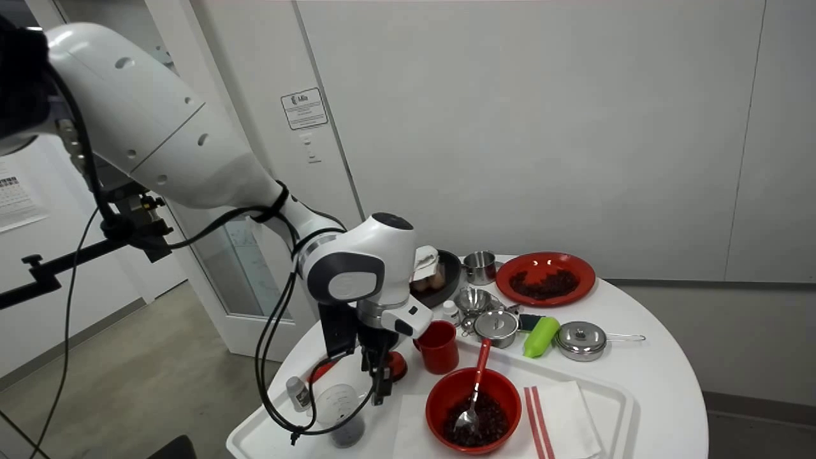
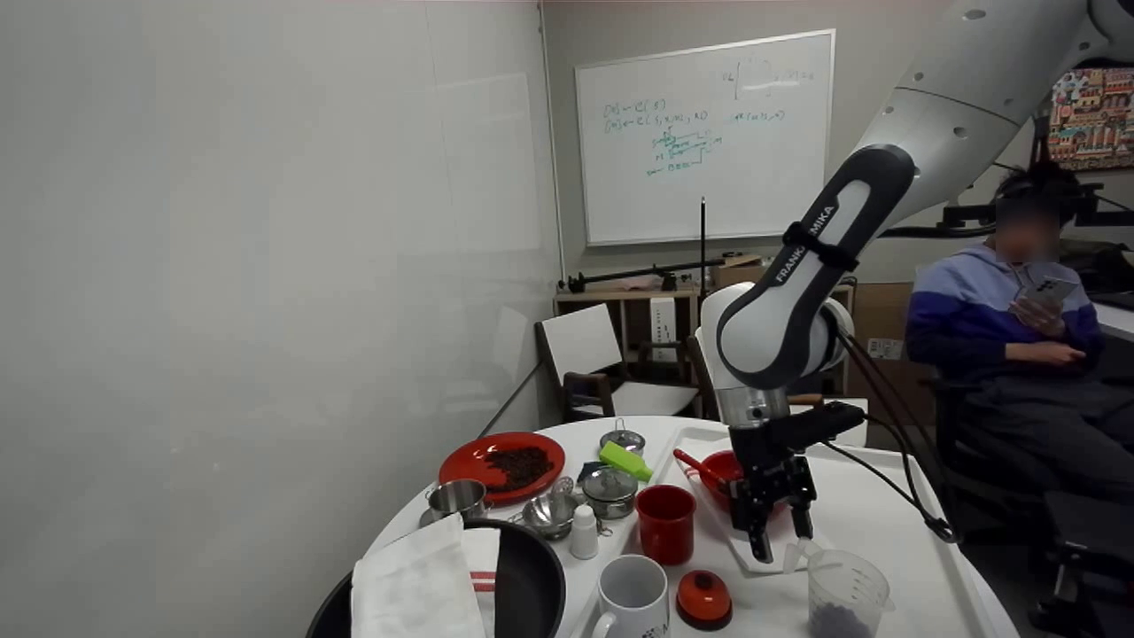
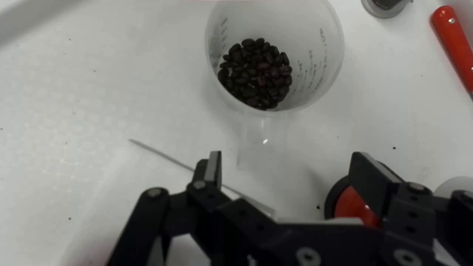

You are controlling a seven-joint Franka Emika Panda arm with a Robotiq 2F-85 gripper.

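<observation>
A clear measuring cup (image 3: 310,48) with dark beans (image 3: 257,73) in its bottom stands upright on the white tray. Its handle (image 3: 261,142) points toward my gripper, whose fingers are spread apart with nothing gripped. From the wrist, the handle appears ahead of the gap, left of its middle. Exterior view 2 has the gripper (image 2: 783,538) just behind the cup (image 2: 845,585), close to its handle; whether they touch, I cannot tell. Cables partly cover the cup (image 1: 345,436) in exterior view 1.
Near the right finger sits a red lid (image 3: 354,206). A red bowl (image 1: 440,405) with beans and a spoon, a red mug (image 1: 438,348), a white mug (image 2: 634,595) and several pots crowd the surroundings. The tray left of the cup is clear in the wrist view.
</observation>
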